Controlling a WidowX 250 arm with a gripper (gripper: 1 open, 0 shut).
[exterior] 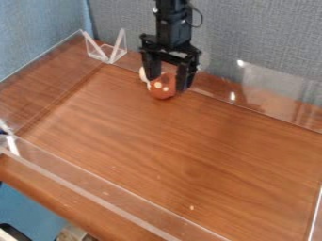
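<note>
A toy mushroom (pixel 163 87) with an orange, white-spotted cap and a pale stem lies on the wooden surface near the back wall. My black gripper (pixel 168 72) is directly over it, its fingers apart on either side of the toy and hiding part of it. Whether they touch it, I cannot tell.
A clear plastic holder (pixel 105 49) stands at the back left. Transparent low walls edge the wooden tray (pixel 176 169), and grey padded walls rise behind. The middle and front of the surface are clear.
</note>
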